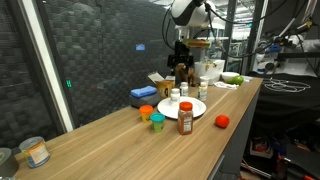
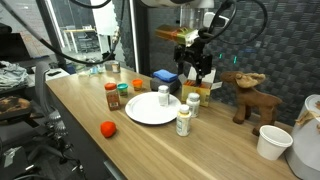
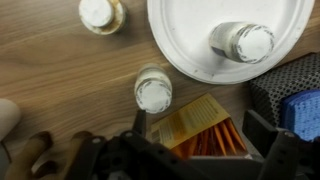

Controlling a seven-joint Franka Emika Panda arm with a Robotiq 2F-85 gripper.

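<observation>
My gripper stands open and empty, raised above the back of the counter. The white plate [image 2: 140, 111] bears one white-capped bottle [image 2: 163, 95], which sits inside its rim, clear of my fingers. Off the plate, a second white-capped bottle [image 2: 193, 105] stands on the wood, and a third bottle [image 2: 183, 123] is nearer the front. In the wrist view the plate [image 3: 185, 50] and its bottle [image 3: 248, 42] are at upper right; the second bottle [image 3: 153, 92] appears ahead of my left finger.
Below the gripper is an open yellow box [image 3: 187, 121]. A blue cloth [image 1: 144, 91] lies behind the plate. Around it are a red-lidded jar [image 1: 185, 120], a tomato [image 1: 222, 121], an orange cup [image 1: 147, 112] and a green cup [image 1: 157, 121]. A brown moose figure [image 2: 255, 97] stands behind the bottles.
</observation>
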